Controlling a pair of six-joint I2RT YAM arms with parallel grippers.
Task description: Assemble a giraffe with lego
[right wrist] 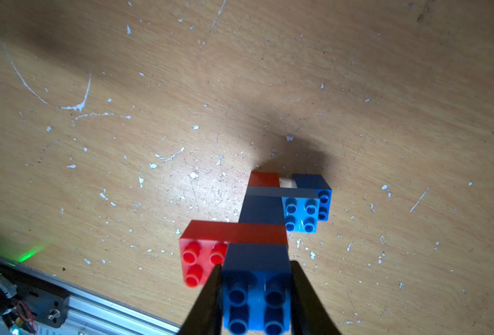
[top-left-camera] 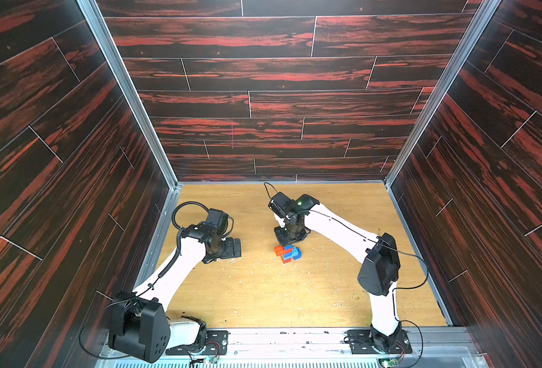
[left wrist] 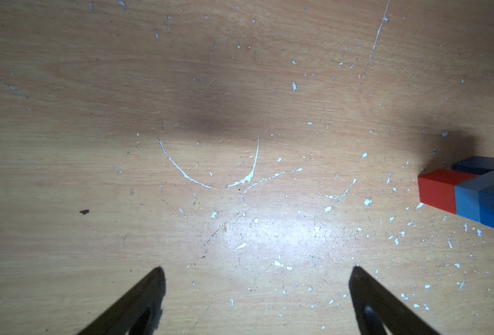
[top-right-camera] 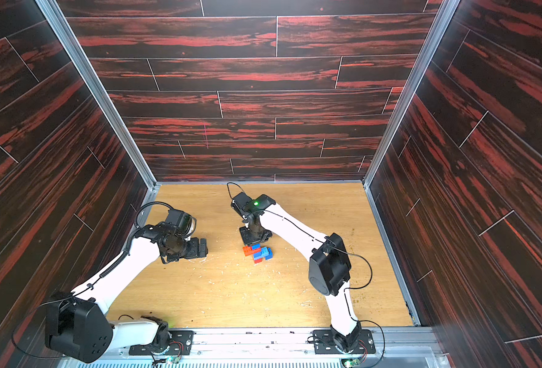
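Note:
A stack of red and blue bricks [top-left-camera: 287, 253] stands near the table's middle. In the right wrist view, my right gripper is shut on the top blue brick [right wrist: 256, 256] of the stack. A red brick [right wrist: 202, 245] sticks out to one side beneath it, and lower light blue bricks [right wrist: 300, 215] show behind. My left gripper is open, with only bare table between its fingers; the stack [left wrist: 470, 195] is at the right edge of its view. In the top views it is low over the table, left of the stack.
The wooden table [top-left-camera: 271, 294] is otherwise clear. Dark walls close in the back and both sides, and a metal rail [top-right-camera: 252, 334] runs along the front edge. Both arms reach in from the front.

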